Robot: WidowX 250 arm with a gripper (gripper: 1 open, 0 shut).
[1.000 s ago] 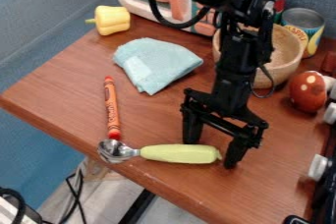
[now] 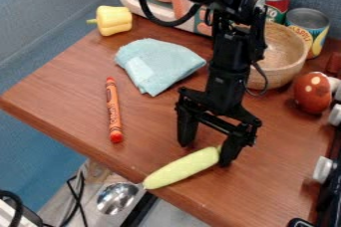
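My black gripper (image 2: 206, 143) is low over the wooden table, its fingers straddling the end of a pale green handle (image 2: 180, 168) of a metal scoop (image 2: 116, 199), which hangs off the table's front edge. Whether the fingers are closed on the handle is hard to tell. An orange crayon (image 2: 114, 110) lies left of the gripper, and a folded light blue cloth (image 2: 160, 64) lies behind it.
A wooden bowl (image 2: 282, 52), cans (image 2: 306, 27), a red-brown toy (image 2: 312, 94) and a yellow pepper-like object (image 2: 111, 19) stand around the back and right. The left part of the table (image 2: 67, 102) is mostly clear.
The scoop has swung from lying level along the edge to a slant, its head dropping forward and down past the edge. The gripper has shifted slightly left and up.
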